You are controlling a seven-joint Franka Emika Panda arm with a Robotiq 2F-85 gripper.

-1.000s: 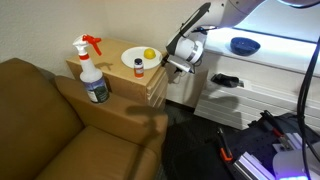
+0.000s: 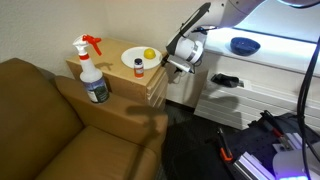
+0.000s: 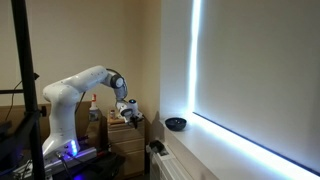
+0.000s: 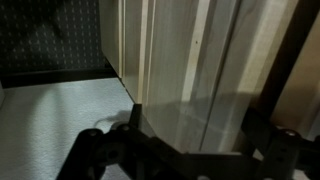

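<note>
My gripper [image 2: 179, 67] is low beside the right end of the wooden cabinet [image 2: 125, 106], near its top edge. In the wrist view the two dark fingers [image 4: 262, 128] stand wide apart, so the gripper is open. Pale wooden panels [image 4: 185, 75] with upright edges fill the view beyond and between them. Whether a finger touches the wood cannot be made out. On the cabinet top are a white plate [image 2: 134, 60] with a yellow round thing [image 2: 150, 54] and a small red-and-white jar [image 2: 139, 68], and on the sofa's armrest a spray bottle [image 2: 91, 75] with a red trigger.
A dark blue bowl [image 2: 245, 46] sits on the white ledge at the back right. Below it, a dark object [image 2: 226, 80] lies on the white radiator-like unit [image 2: 240, 102]. A brown sofa [image 2: 70, 140] takes up the left foreground. Dark floor lies open between.
</note>
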